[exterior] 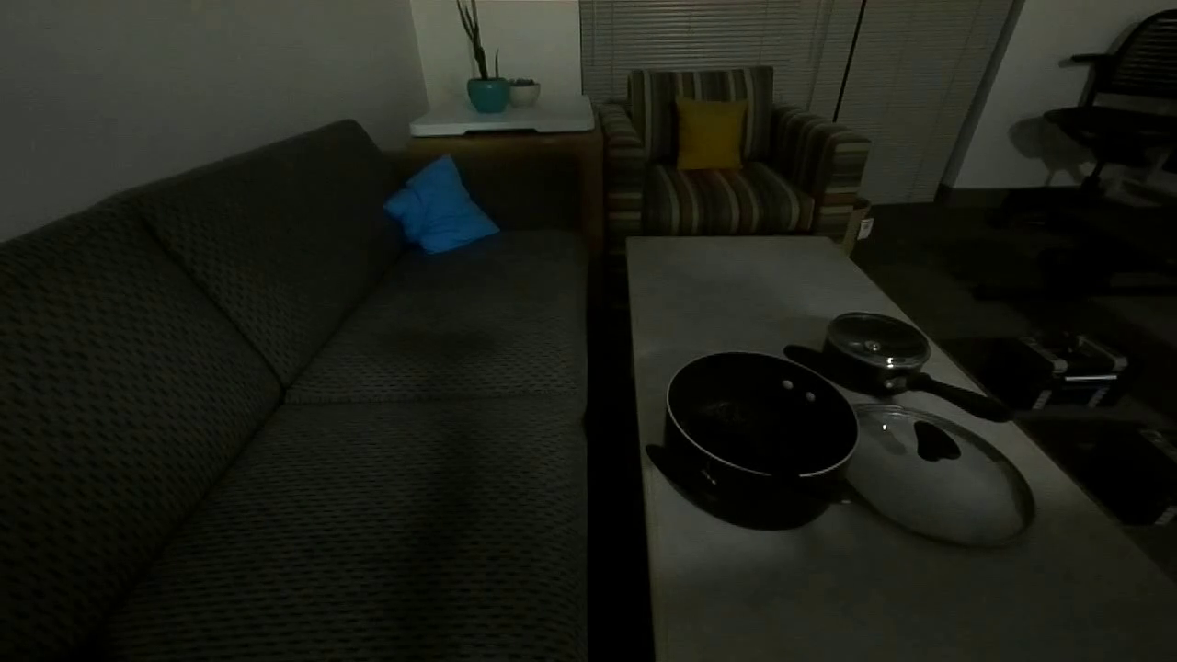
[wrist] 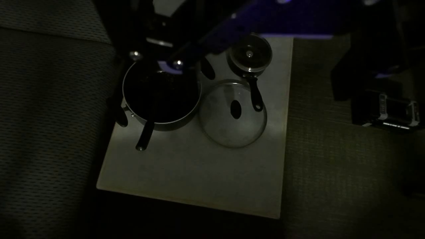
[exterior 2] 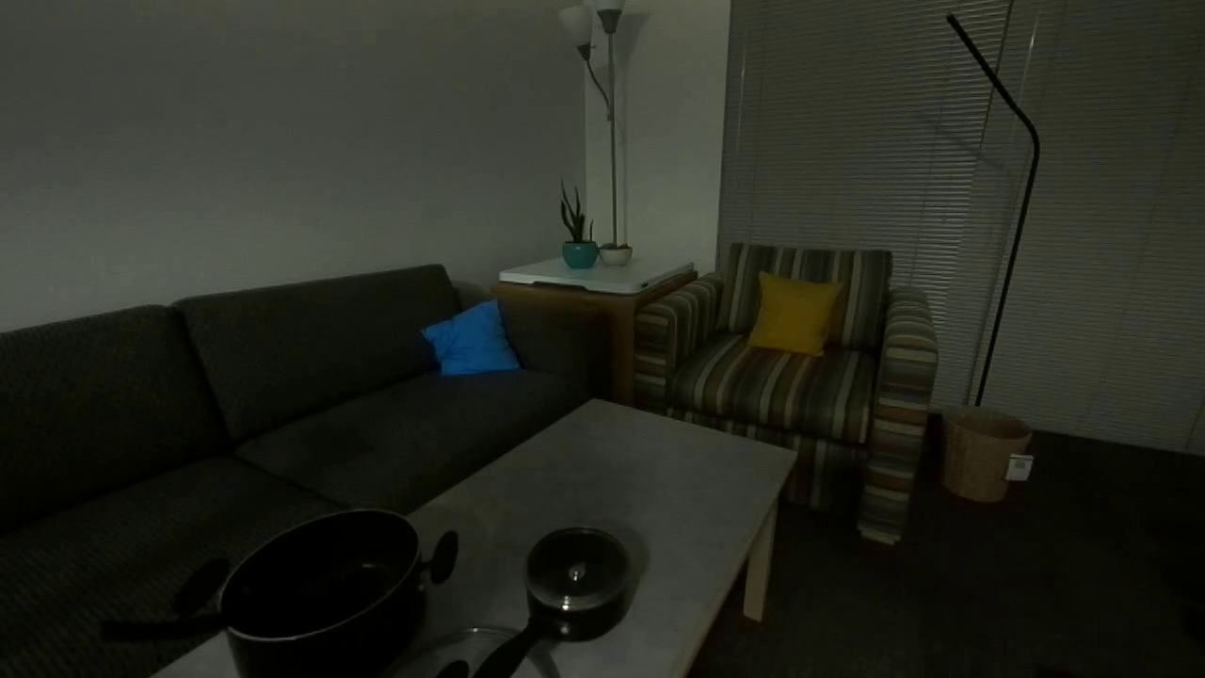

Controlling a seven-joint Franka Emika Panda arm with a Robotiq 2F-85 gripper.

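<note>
A large black pot (exterior: 759, 441) stands uncovered on the coffee table (exterior: 728, 287). Beside it, a round glass lid (exterior: 960, 485) with a dark knob lies flat on the tabletop. Behind the lid is a small saucepan (exterior: 877, 359) with its own glass lid on, its handle reaching over the large lid's edge. Only the wrist view shows my gripper, dark and partly lost in shadow, above the table. Its fingers stand wide apart, so it looks open, with nothing held between them.
A grey sofa (exterior: 441, 485) runs along the table's left side, with a blue pillow (exterior: 441, 206) on it. The striped armchair (exterior 2: 779, 384) stands past the far end. A dark case (exterior: 1070, 370) sits on the floor at right.
</note>
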